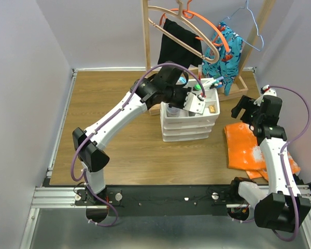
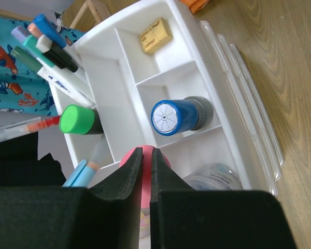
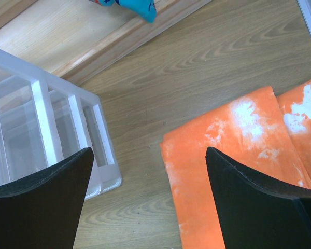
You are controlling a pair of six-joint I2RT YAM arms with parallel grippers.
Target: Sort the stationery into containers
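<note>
In the left wrist view my left gripper is over the white sectioned organizer point(image 2: 173, 11), its fingers shut on a pink item point(image 2: 146, 179) that shows between and behind the fingers; its lower part is hidden. A blue cylinder point(image 2: 179, 116) with a silvery end lies in one compartment, and a yellowish block point(image 2: 156, 36) in the corner one. Several pens and markers point(image 2: 58, 55) stand along the far side, with a green-capped item point(image 2: 76, 120) beside them. My right gripper is open and empty, far right of the organizer.
A folded orange cloth point(image 3: 233, 150) lies on the floor below the right gripper. Behind the organizer stands a wooden rack with hangers, a black garment point(image 1: 180, 45) and a blue patterned one point(image 1: 225, 54). Wooden floor point(image 1: 114, 161) is clear at left and front.
</note>
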